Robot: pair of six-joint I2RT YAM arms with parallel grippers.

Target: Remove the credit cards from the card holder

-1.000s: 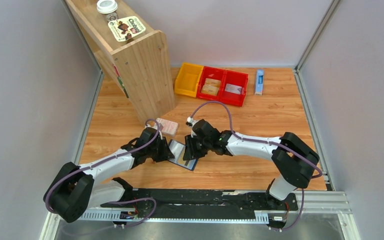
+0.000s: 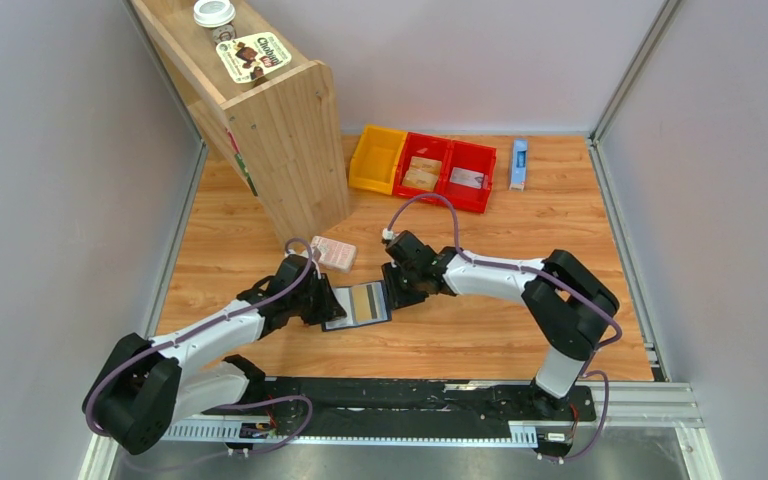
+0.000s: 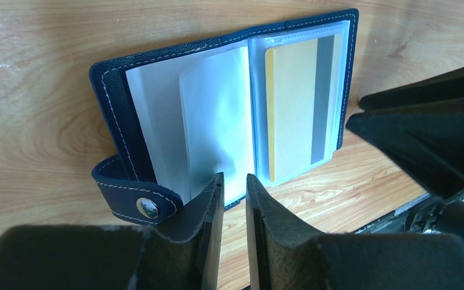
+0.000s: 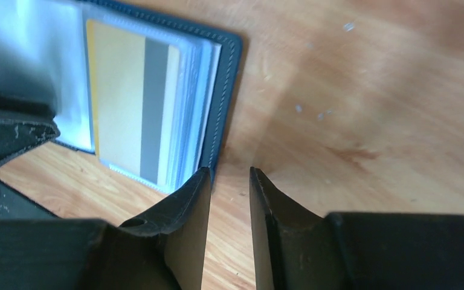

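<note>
The card holder (image 2: 356,307), dark blue with white stitching, lies open on the table between both grippers. Its clear sleeves (image 3: 214,121) show in the left wrist view, with a cream card with a grey stripe (image 3: 290,109) on the right. A snap strap (image 3: 127,199) is at its left end. My left gripper, slightly open with nothing between its fingers, points at the sleeves' near edge. My right gripper, also partly open and empty, is at the holder's right edge, beside the striped card (image 4: 127,103).
A pink-white block (image 2: 333,253) lies behind the holder. A tall wooden shelf (image 2: 285,150) stands back left, yellow and red bins (image 2: 375,160) at the back, and a blue box (image 2: 518,163) to their right. Table right of the bins is clear except for the blue box.
My right gripper has moved back and rightward off the holder's top to its right edge, uncovering it; the holder now sits straighter. The left gripper has moved only slightly.
</note>
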